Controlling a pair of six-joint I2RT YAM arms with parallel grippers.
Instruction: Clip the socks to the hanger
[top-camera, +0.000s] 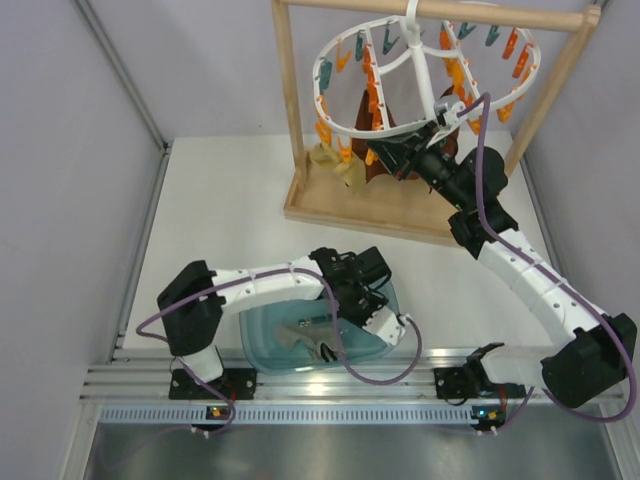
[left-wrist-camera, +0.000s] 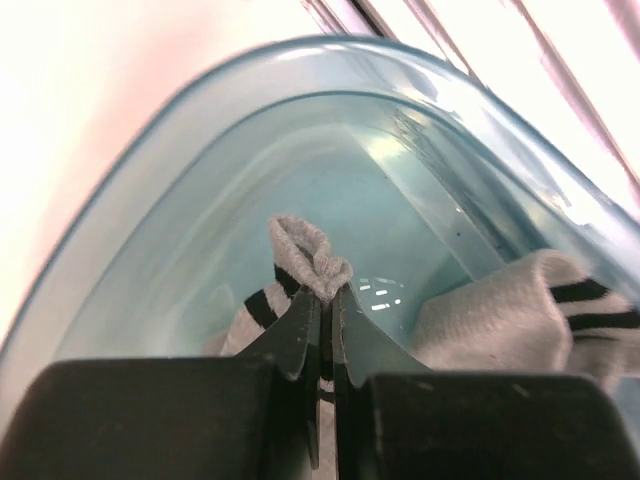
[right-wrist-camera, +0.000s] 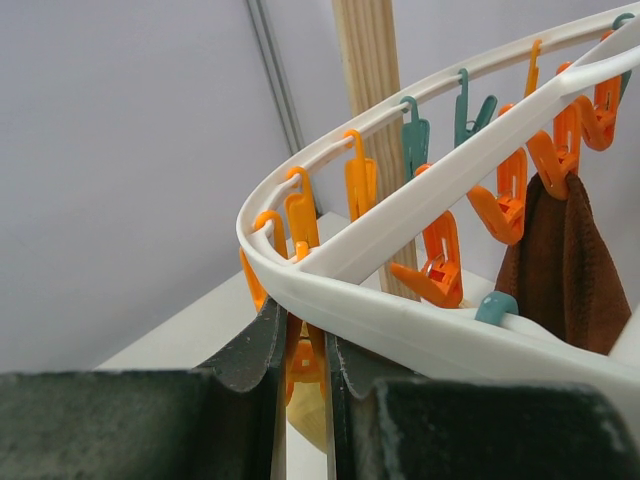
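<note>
My left gripper is shut on a grey sock (left-wrist-camera: 300, 255) with black stripes, over the blue bin (left-wrist-camera: 160, 180). A second striped sock (left-wrist-camera: 500, 320) lies in the bin. My right gripper is shut on an orange clip (right-wrist-camera: 303, 370) at the front of the white hanger (right-wrist-camera: 440, 210). Brown and yellow fabric hangs below the hanger, the brown piece (right-wrist-camera: 565, 280) behind its front ring in the right wrist view.
The hanger hangs from a wooden frame (top-camera: 290, 90) at the back, with orange and teal clips around it. The white table (top-camera: 220, 200) is clear at the left.
</note>
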